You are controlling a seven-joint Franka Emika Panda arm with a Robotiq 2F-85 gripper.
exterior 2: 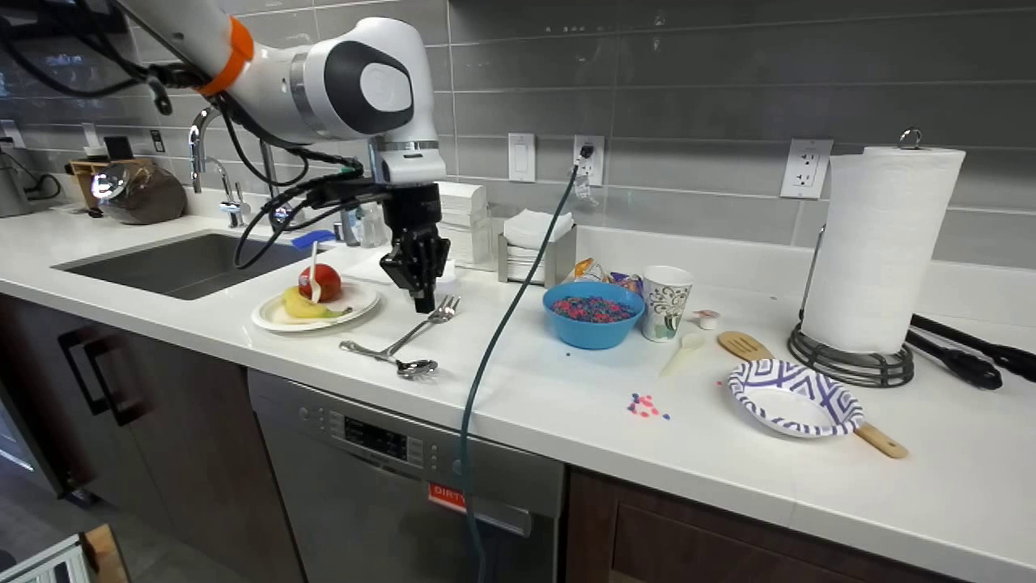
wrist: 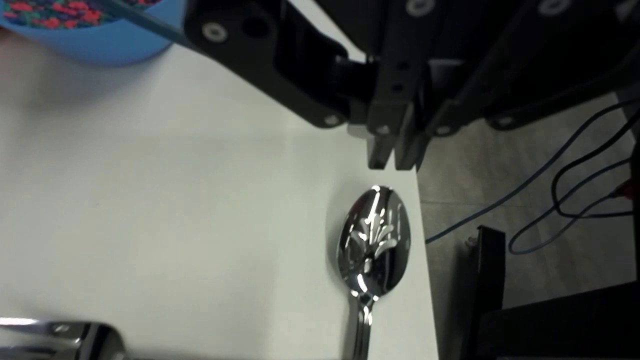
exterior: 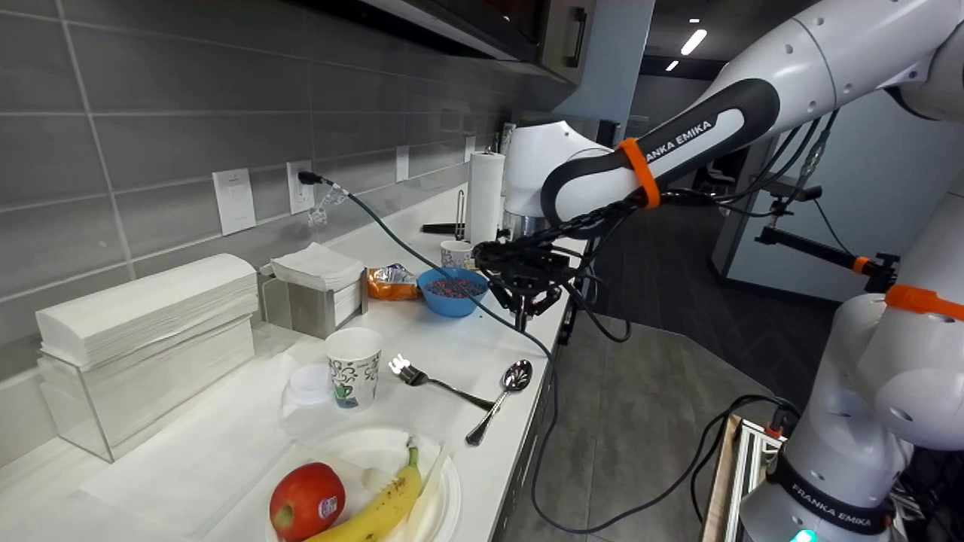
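Note:
A shiny slotted spoon (wrist: 373, 240) lies bowl-up by the counter's edge, partly over the fork in the exterior views. The fork (exterior: 411, 372) rests beside it, tines toward the wall. Above the counter, near the spoon's bowl end, hangs my gripper, pointing down. Only a narrow gap parts its fingertips (wrist: 378, 159), and nothing shows between them. In exterior view 2 the gripper (exterior 2: 424, 303) looks narrow from the side, close to the fork's tines.
A blue bowl (exterior 2: 594, 332) of small coloured bits stands nearby. A teal cable (exterior 2: 505, 321) runs from the wall outlet across the counter and over its edge. The plate (exterior 2: 277, 321) holds a banana and a red fruit. A paper cup (exterior: 353, 369) stands near the napkins.

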